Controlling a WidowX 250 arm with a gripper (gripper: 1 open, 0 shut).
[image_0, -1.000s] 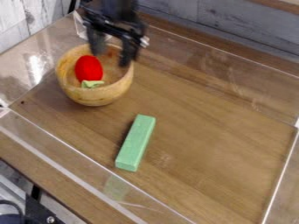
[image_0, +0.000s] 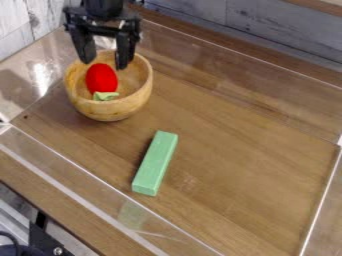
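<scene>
A wooden bowl (image_0: 134, 100) sits at the upper left of the tray, holding a red object (image_0: 102, 77) with a small light green piece (image_0: 106, 96) at its base. My dark gripper (image_0: 104, 52) hangs over the bowl's back part, above the red object, its fingers apart and open. A long green block (image_0: 155, 163) lies by itself on the wooden surface at lower middle.
The wooden surface (image_0: 247, 150) is clear on the right side. Pale walls rim it at the back and upper left, and dark cables show at the lower left corner beyond the edge.
My gripper has moved a little left over the bowl. The bowl, red object and green block stay where they were.
</scene>
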